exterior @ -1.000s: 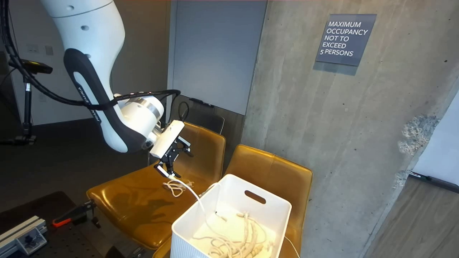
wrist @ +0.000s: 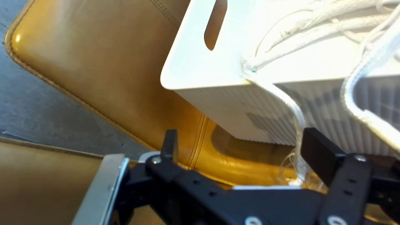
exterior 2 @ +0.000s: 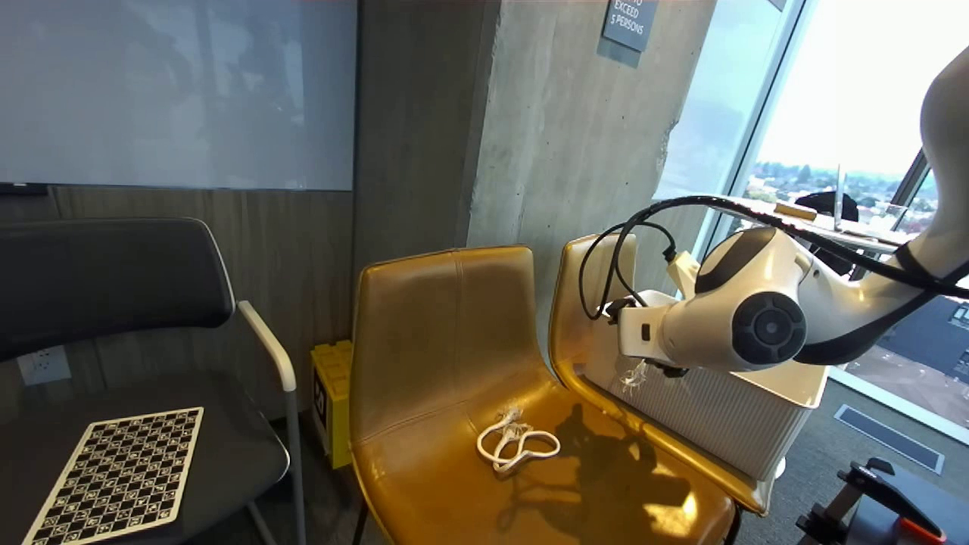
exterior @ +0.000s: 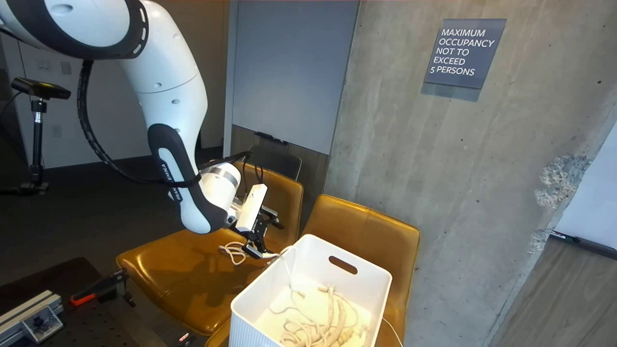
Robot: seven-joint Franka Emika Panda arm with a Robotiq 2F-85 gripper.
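Note:
My gripper stands open at the near side of a white bin, low beside its rim. A white rope hangs over the rim, and its frayed end dangles between my fingers, close to the right one. Whether it touches that finger, I cannot tell. Farther right, a second rope length leaves the bin and passes outside the right finger. Several pale ropes lie inside the bin. Another white rope lies looped on the left tan chair. Exterior view 2 mostly hides my gripper behind the arm.
The bin rests on a tan chair against the concrete wall. A second tan chair stands close beside it. An orange-and-black clamp sits at the lower left. Open air lies above the bin.
My gripper has moved right and down, nearer the bin rim. The rope that stretched from the gripper into the bin now sags over the rim.

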